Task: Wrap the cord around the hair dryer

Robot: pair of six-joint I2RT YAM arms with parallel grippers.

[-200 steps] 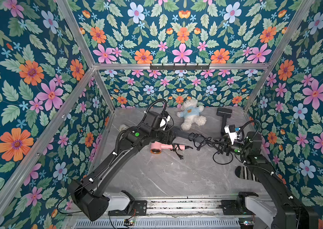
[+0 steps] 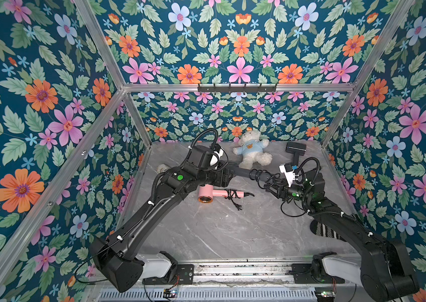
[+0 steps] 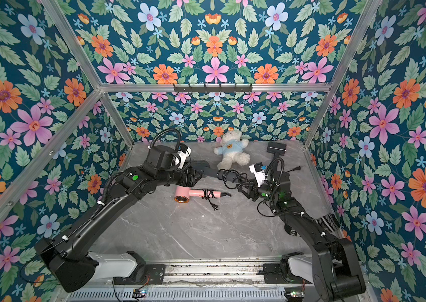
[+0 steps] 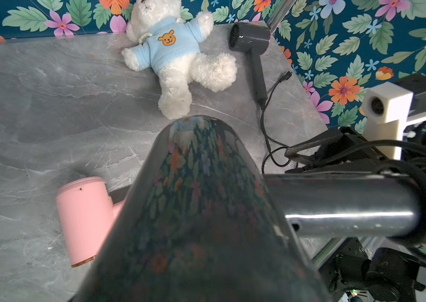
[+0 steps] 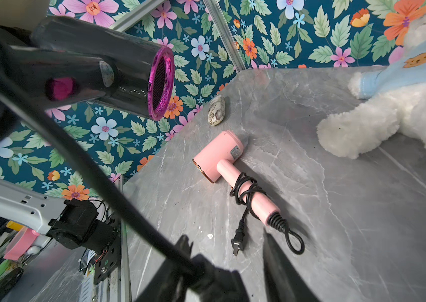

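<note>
A dark hair dryer with a magenta-rimmed barrel (image 5: 117, 65) is held off the table, its handle (image 4: 353, 203) pointing right. My left gripper (image 2: 229, 173) is shut on its barrel end; its fingers are hidden in the left wrist view. Black cord (image 4: 421, 196) loops around the handle's far end. Beside that end, my right gripper has its blurred fingers apart. One strand of cord (image 5: 97, 183) runs down to these fingers, and a dark blurred piece shows between them; its hold on the cord is unclear.
Below lies a pink hair dryer (image 5: 220, 153) with its cord around its handle. A white teddy bear (image 2: 251, 151) and another dark dryer (image 4: 249, 37) with loose cord are at the back. Front table area is clear except for a black-and-white striped item at the right.
My right gripper has moved left, closer to the cord-wrapped end of the held dryer's handle. The left arm and the held dryer have barely moved.
</note>
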